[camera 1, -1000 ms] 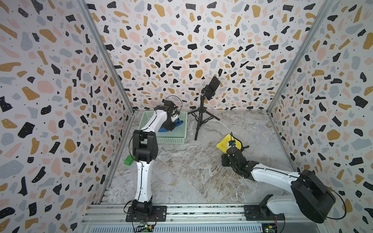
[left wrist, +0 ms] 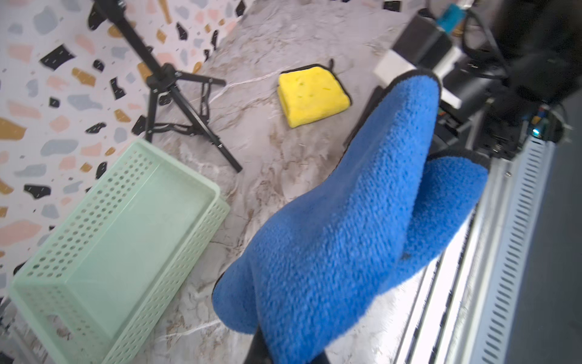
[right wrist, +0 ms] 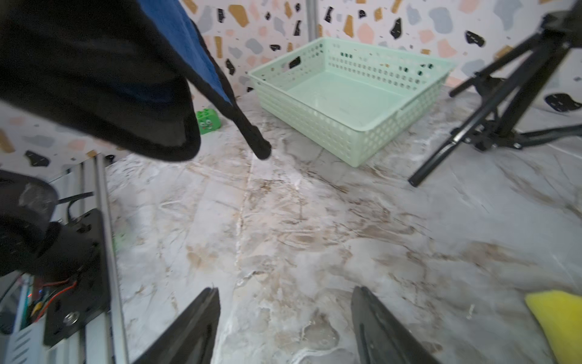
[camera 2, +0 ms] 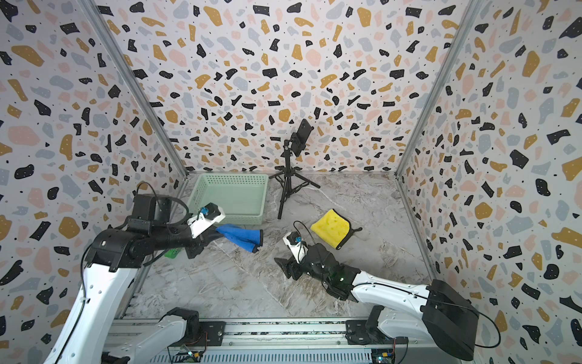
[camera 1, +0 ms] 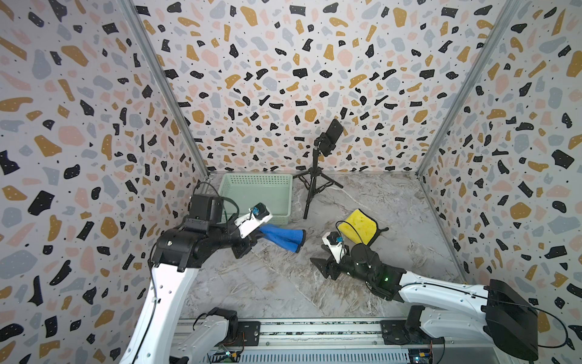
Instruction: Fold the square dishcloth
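Note:
A blue dishcloth with dark edging (left wrist: pixel 339 242) hangs crumpled in the air, its loose end sticking out toward the right arm. In the top left view my left gripper (camera 1: pixel 253 241) is shut on one end of the blue cloth (camera 1: pixel 282 237), over the table in front of the basket. Cloth covers most of the left fingertips in the left wrist view. My right gripper stands open low over the bare table, nothing between its fingers; the blue cloth is apart from it. A folded yellow cloth (camera 1: pixel 356 227) lies on the table behind the right gripper.
An empty pale green basket (left wrist: pixel 127 254) stands at the back left, with a black tripod (camera 1: pixel 314 173) beside it. A small green block (right wrist: pixel 208 120) lies near the left edge. The front middle of the table is clear.
The left gripper has lifted the blue cloth out of the basket and brought it forward, above the table. My right gripper has moved left, away from the yellow cloth.

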